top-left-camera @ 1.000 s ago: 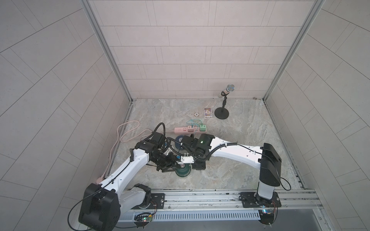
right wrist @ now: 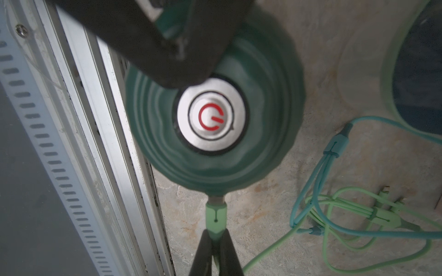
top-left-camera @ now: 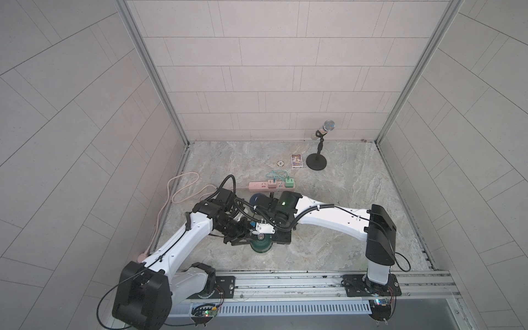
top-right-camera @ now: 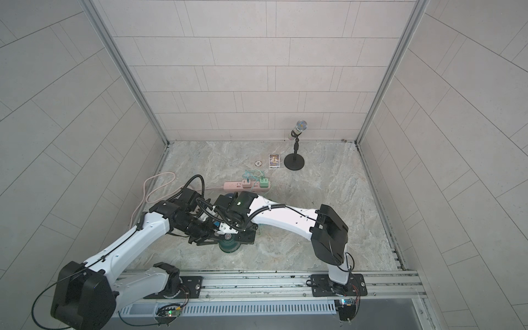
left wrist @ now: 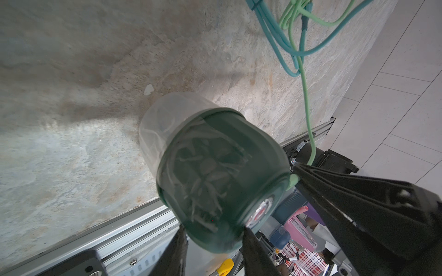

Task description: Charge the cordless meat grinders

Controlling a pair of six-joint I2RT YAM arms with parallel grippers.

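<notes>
A green meat grinder [top-left-camera: 261, 243] with clear bowl stands on the front middle of the table, under both arms. In the left wrist view my left gripper is at the grinder [left wrist: 216, 170]'s side, fingers apart around it; whether it holds it is unclear. From the right wrist view, the grinder's top [right wrist: 257, 115] shows a power button. My right gripper is shut on a green cable plug [right wrist: 215, 216], whose tip meets the grinder's port. A second, blue grinder [right wrist: 414, 69] stands beside it.
A pink power strip [top-left-camera: 258, 186] with chargers lies behind the grinders. Coiled green and teal cables [right wrist: 322, 202] lie nearby. A microphone stand [top-left-camera: 316, 161], a card box [top-left-camera: 296, 160] and a small round item [top-left-camera: 280, 163] are at the back. The table's right side is clear.
My right arm has shifted slightly left in the top left view. My left arm looks nearly still.
</notes>
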